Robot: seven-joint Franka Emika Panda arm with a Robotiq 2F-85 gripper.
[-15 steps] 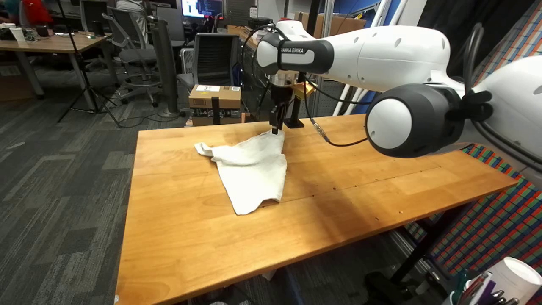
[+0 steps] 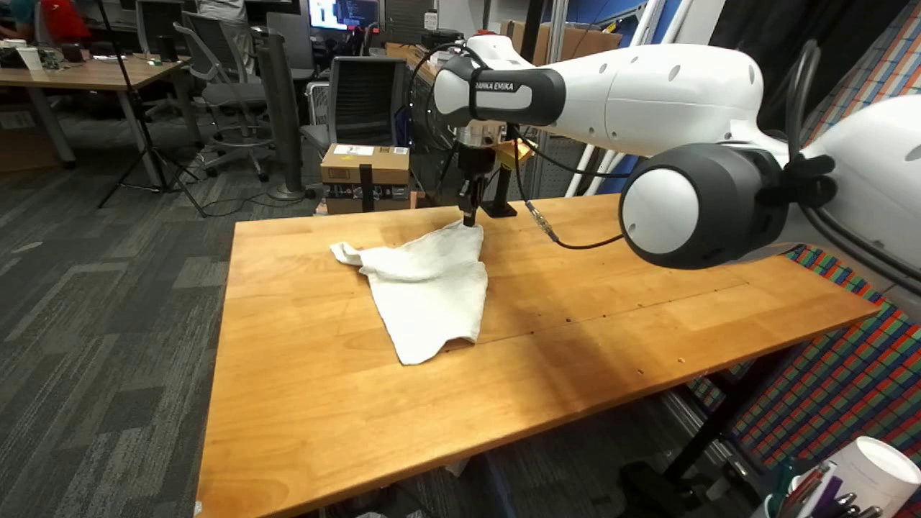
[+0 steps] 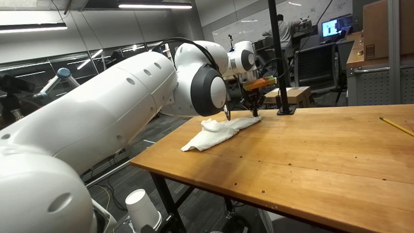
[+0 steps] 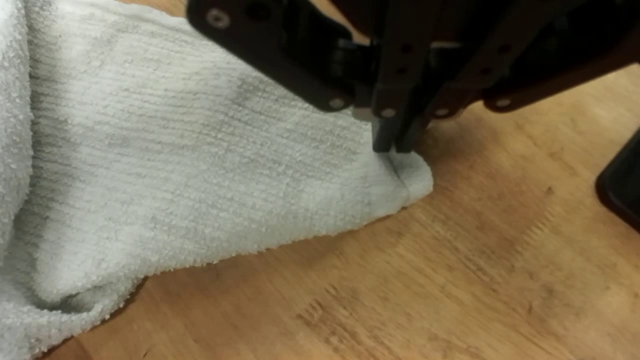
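A white terry towel lies partly crumpled on the wooden table, one corner stretching toward the far edge. At that far corner my gripper points straight down. In the wrist view the gripper is shut on the towel, with a small pinched crease at the fingertips and the tip of the corner poking out beyond them. A thick fold of the cloth runs along the left of that view. From the other side, the towel still rests on the tabletop.
A black post base stands on the table close to the gripper. A pencil lies off to one side. Much of the table is bare. A cardboard box sits beyond the far edge.
The gripper's fingers have come together at the towel's far corner; the towel's overall shape and place look the same.
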